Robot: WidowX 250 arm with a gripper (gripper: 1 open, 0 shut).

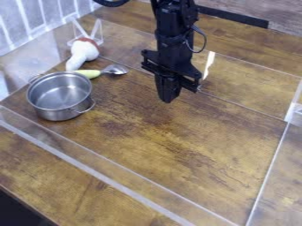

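Note:
The black robot arm reaches down from the top centre of the camera view, its gripper (174,91) low over the middle of the wooden table (177,168). The gripper looks shut, with nothing visible between its fingers. A pale, thin object (209,65) stands just behind it on the right, partly hidden by the arm.
A steel pot (59,95) sits at the left. Behind it lie a white plush-like object (83,53) and a metal spoon with a pale green handle (113,70). The front and right of the table are clear.

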